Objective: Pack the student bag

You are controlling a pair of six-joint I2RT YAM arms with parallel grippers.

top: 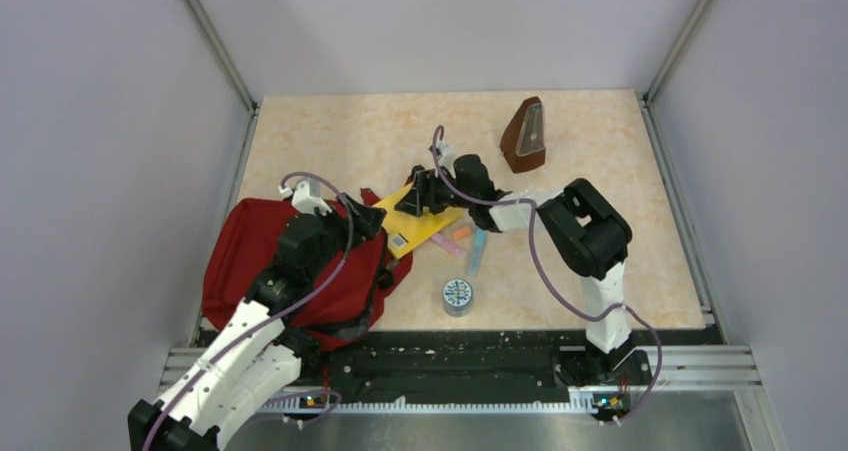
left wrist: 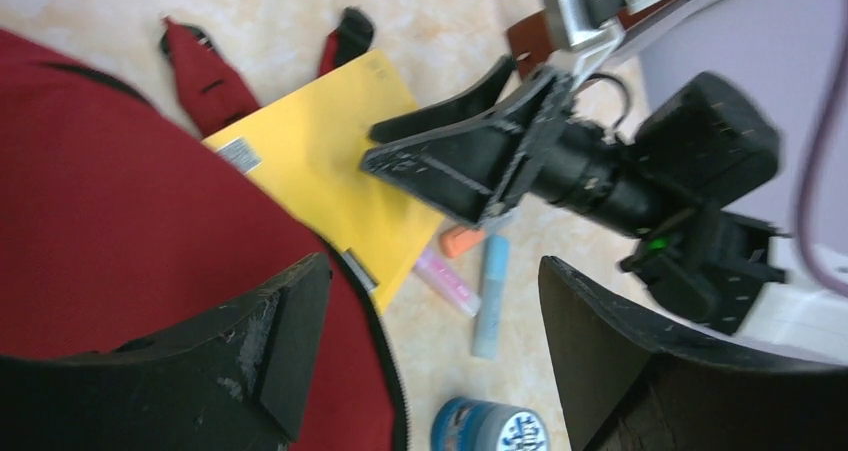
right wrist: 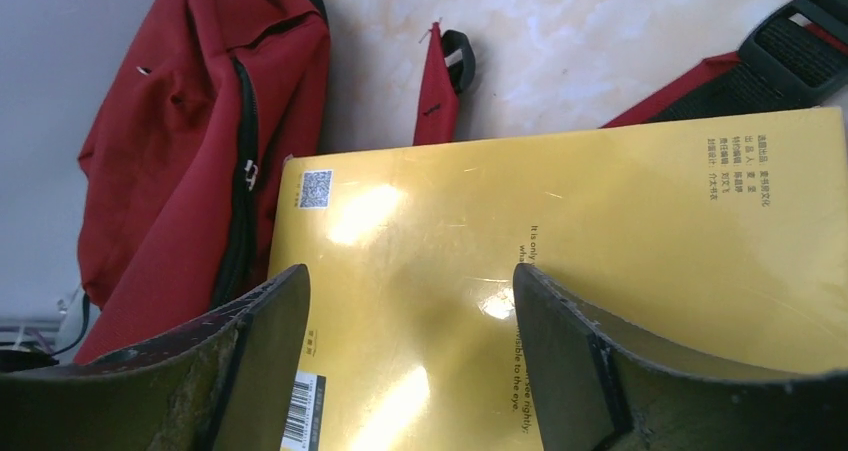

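Note:
On the left, the red bag (top: 345, 261) lies with its dark-zipped edge facing the table middle. A yellow book (top: 412, 233) lies slanted, its lower-left edge against the bag's side; in the left wrist view the bag's edge overlaps part of the book (left wrist: 330, 156). My left gripper (top: 381, 221) is over the bag near that edge, fingers apart and empty. Over the book's upper right part is my right gripper (top: 406, 192); its fingers (right wrist: 270, 321) stand apart above the cover, gripping nothing visible. The bag's inside is hidden.
Right of the book lie a pink stick (top: 448, 245), an orange piece (top: 461, 233) and a light blue stick (top: 475, 253). A round blue tin (top: 457, 293) stands at the front, a brown metronome-like object (top: 525, 136) at the back. The table's right side is bare.

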